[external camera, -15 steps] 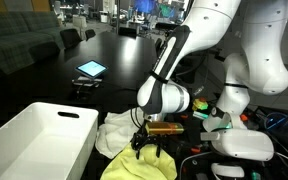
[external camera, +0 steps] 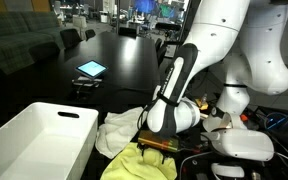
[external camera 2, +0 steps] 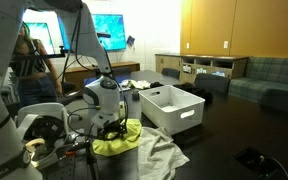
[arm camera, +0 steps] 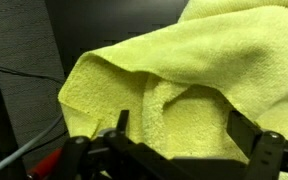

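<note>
A yellow cloth [external camera: 134, 167] lies crumpled near the table's front edge. In the wrist view the yellow cloth [arm camera: 224, 60] fills most of the picture, with a raised fold running across it. My gripper stands open over the cloth, its two fingers wide apart and only loose cloth visible beneath. Exterior view 2 has the gripper [external camera 2: 111, 134] low over the same cloth [external camera 2: 124, 143]; whether the fingertips touch it I cannot tell.
A white open box [external camera: 52, 112] stands left of the arm. Beside the yellow cloth lies a white cloth [external camera 2: 164, 156]. A lit tablet [external camera: 92, 69] rests farther back. Cables [arm camera: 34, 140] run along the table's edge. Much of the dark tabletop [external camera 2: 229, 140] is clear.
My gripper has shifted slightly to the right in exterior view 1 and appears turned a little. It remains low over the yellow cloth, which shows no clear movement.
</note>
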